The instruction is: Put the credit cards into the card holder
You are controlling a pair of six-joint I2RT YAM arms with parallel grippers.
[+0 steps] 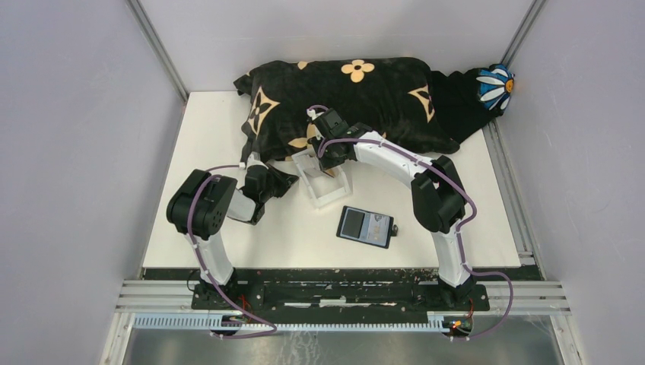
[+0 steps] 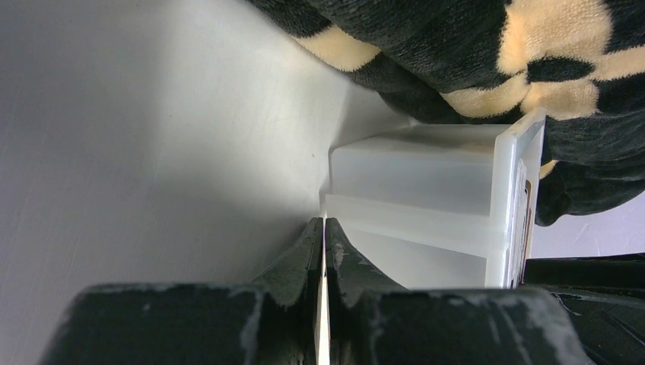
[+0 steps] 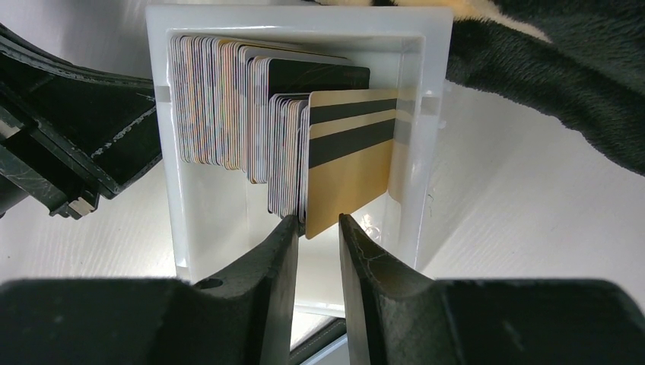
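Note:
A white open box (image 1: 330, 199) stands near the middle of the table with a row of credit cards (image 3: 285, 152) leaning inside it. The front card (image 3: 350, 167) is gold with dark stripes. My right gripper is part open over the box, its fingertips on either side of that card's lower corner. Against the outer left wall of the box sits my left gripper, its fingers closed together; only a thin pale strip shows between them. The card holder (image 1: 366, 226), a flat black piece with grey panels, lies right of and in front of the box.
A dark, flower-patterned cloth (image 1: 335, 91) lies heaped along the back, close behind the box. Bare white table (image 1: 266, 247) is free at the front and at the far right. My right arm (image 1: 392, 163) reaches across to the box.

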